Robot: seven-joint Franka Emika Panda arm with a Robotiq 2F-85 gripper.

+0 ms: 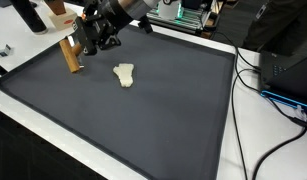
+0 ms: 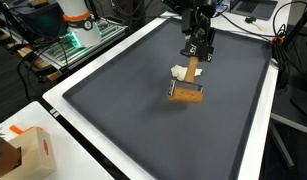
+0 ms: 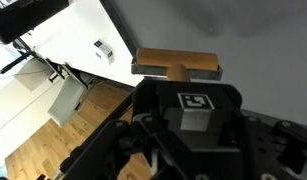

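Observation:
My gripper is shut on the wooden handle of a brush-like tool. Its wide brown head hangs below the handle, close to the dark mat; whether it touches cannot be told. From the side, the tool appears tilted near the mat's far left edge. In the wrist view the brown head lies crosswise beyond the black gripper body, which hides the fingertips. A small cream piece rests on the mat, to the right of the tool in exterior view 1.
The dark mat is wide and mostly bare. A laptop with black cables stands off to the right. Small white items sit on the white table at the left.

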